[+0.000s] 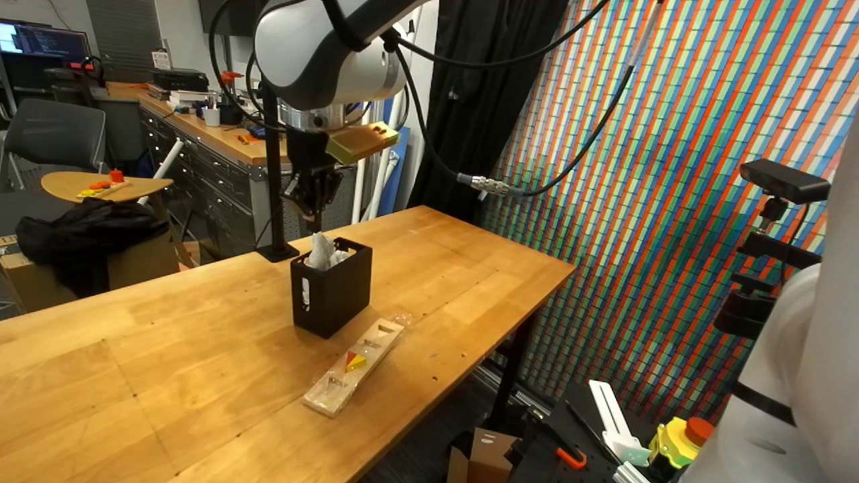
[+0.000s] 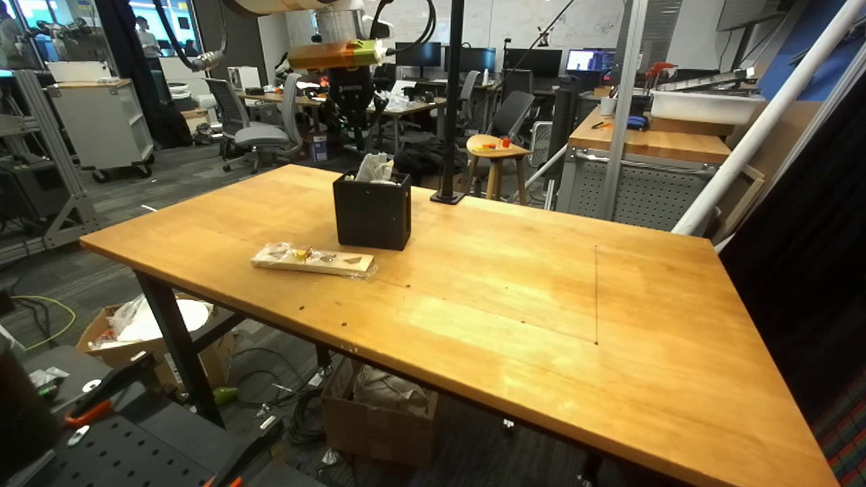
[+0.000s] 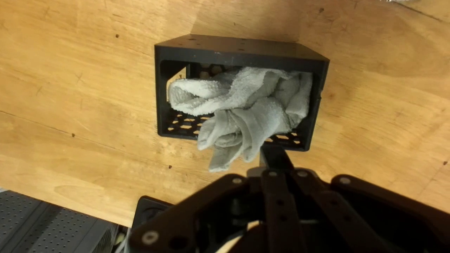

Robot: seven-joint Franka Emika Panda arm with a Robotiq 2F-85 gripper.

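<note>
A black open-topped box [image 1: 332, 294] stands upright on the wooden table, and a grey-white cloth [image 3: 249, 101] is bunched inside it. Part of the cloth pokes above the box's rim and, in the wrist view, reaches over the side nearest the gripper. My gripper [image 1: 315, 225] points down just above this raised cloth. Its fingers [image 3: 276, 158] are together, with nothing showing between them. From the wrist, the fingertips appear at the box's edge, right of the cloth's loose end. Contact with the cloth cannot be made out.
A wooden puzzle board [image 2: 312, 259] in clear wrapping, with a yellow and red piece, lies close to the box. Behind the box, a black pole [image 2: 451, 122] rises from the table. Much of the tabletop [image 2: 519, 284] is bare.
</note>
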